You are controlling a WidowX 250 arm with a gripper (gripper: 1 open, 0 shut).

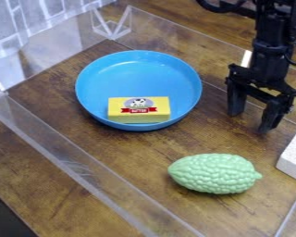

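Observation:
A blue plate [138,74] sits on the wooden surface at the upper middle, holding a yellow butter box [138,109] near its front. A green bumpy vegetable toy [215,173] lies in front, at lower middle. My black gripper [257,109] is low at the right, beside the plate, its fingertips down near the wood; whether anything is between them I cannot tell.
A white block [295,157] lies at the right edge, and a pale object is partly hidden behind the gripper. Clear plastic walls border the workspace. The left front of the wooden surface [77,167] is free.

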